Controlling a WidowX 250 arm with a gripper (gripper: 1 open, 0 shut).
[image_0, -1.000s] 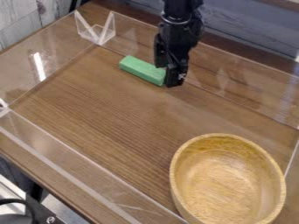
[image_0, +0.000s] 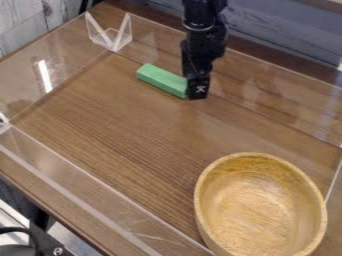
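My black gripper (image_0: 197, 79) reaches down from the top middle of the camera view onto the wooden table, its fingers low at the right end of a green block (image_0: 163, 80). The block lies flat at a slant. The fingers appear apart, with the block beside or partly behind them; whether they touch it is unclear.
A pale yellow bowl (image_0: 259, 165) sits at the front right. A clear white holder (image_0: 110, 35) stands at the back left. The middle and left of the table (image_0: 94, 150) are otherwise bare.
The gripper has shifted slightly left at the block's right end and has turned. The block looks unmoved.
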